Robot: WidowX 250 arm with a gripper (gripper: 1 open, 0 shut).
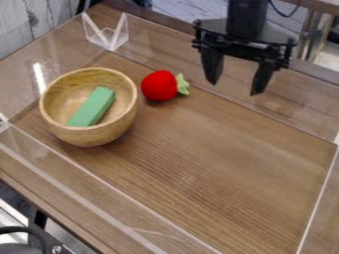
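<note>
My gripper (241, 66) hangs at the upper middle right, its dark fingers spread apart over bare table, with nothing seen between them. To its lower left lies a red round object with a green leafy top (162, 85), like a toy strawberry or vegetable, apart from the fingers. A wooden bowl (122, 124) sits at the left with a green block (90, 106) inside it.
A small white wire or clear holder (106, 30) stands at the back left. The wooden table (225, 189) is clear across the middle, front and right. Dark cabling shows at the bottom left corner.
</note>
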